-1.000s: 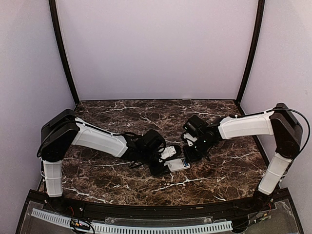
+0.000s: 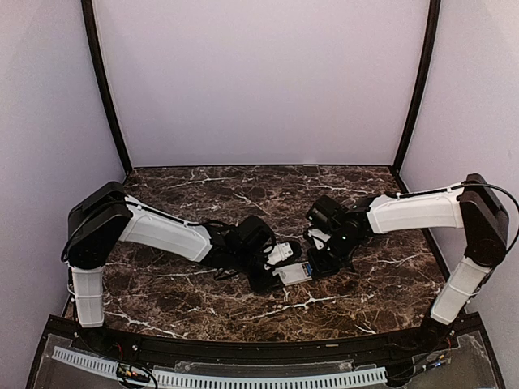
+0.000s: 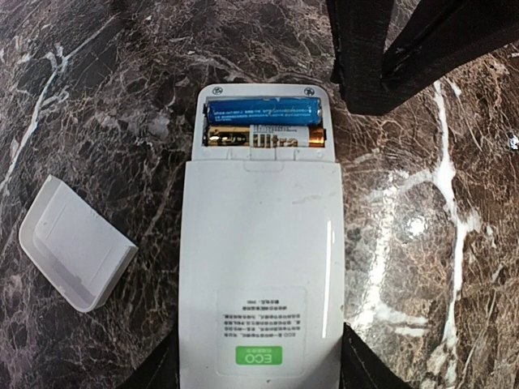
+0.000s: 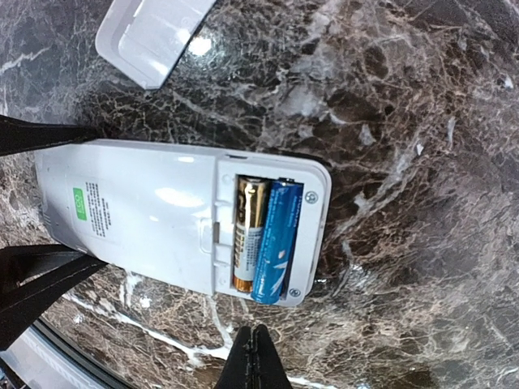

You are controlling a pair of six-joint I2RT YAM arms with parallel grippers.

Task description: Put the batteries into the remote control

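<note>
The white remote (image 3: 261, 235) lies back up, its compartment open at one end. A gold battery (image 4: 246, 231) and a blue battery (image 4: 276, 243) sit in it side by side; in the right wrist view the blue one's lower end overlaps the compartment rim. My left gripper has its fingers either side of the remote's other end. My right gripper is shut beside the compartment end, nothing seen between its fingers.
The loose battery cover (image 3: 77, 243) lies apart from the remote on the marble table (image 2: 186, 308). The table around both is otherwise clear.
The right arm has shifted slightly right and toward the table's front since about a second ago. The left arm looks unchanged.
</note>
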